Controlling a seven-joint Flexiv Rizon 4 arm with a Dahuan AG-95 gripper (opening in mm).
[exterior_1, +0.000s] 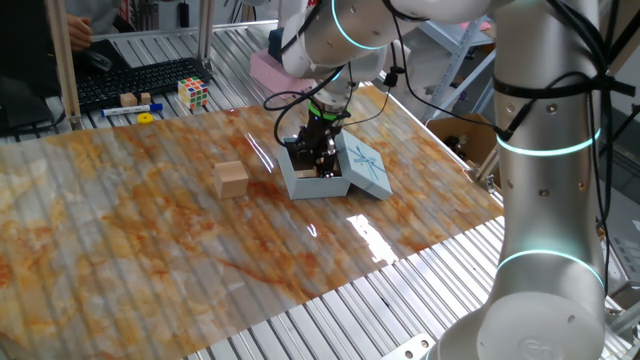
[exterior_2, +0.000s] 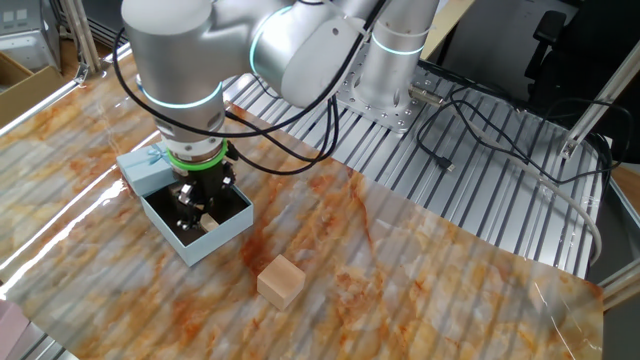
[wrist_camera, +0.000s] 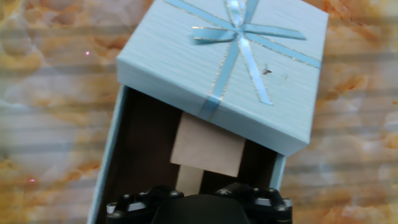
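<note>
A pale blue open box (exterior_1: 318, 188) sits on the marbled board, and its ribboned lid (exterior_1: 366, 168) leans against one side. My gripper (exterior_1: 322, 165) reaches down into the box. Inside, a light wooden piece (wrist_camera: 208, 146) shows in the wrist view, partly covered by the lid's edge, with a narrower pale strip (wrist_camera: 189, 180) running from it toward my gripper. Exterior view 2 shows a bit of pale wood (exterior_2: 208, 222) beside the fingers. The fingertips are hidden, so whether they touch or grasp anything cannot be made out.
A wooden cube (exterior_1: 231, 180) stands on the board outside the box, apart from it. A puzzle cube (exterior_1: 193, 93), a marker (exterior_1: 132, 109), a yellow ring (exterior_1: 146, 118) and a keyboard (exterior_1: 140, 85) lie beyond the board's far edge. Much of the board is clear.
</note>
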